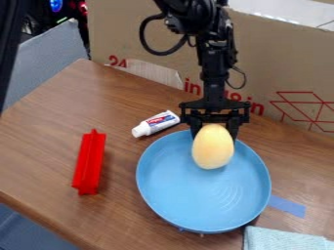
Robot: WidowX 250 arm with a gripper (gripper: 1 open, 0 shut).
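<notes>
A pale yellow oval object [213, 147], like a potato or egg, rests upright on the upper part of a blue plate [196, 195]. My black gripper [214, 123] stands just over and behind it at the plate's back rim, its fingers to either side of the oval's top. Whether they touch it is unclear.
A toothpaste tube [155, 123] lies left of the plate's back. A red elongated object [90, 161] lies on the left of the wooden table [53, 127]. A light cloth [287, 241] is at front right, and a cardboard box [287, 78] stands behind.
</notes>
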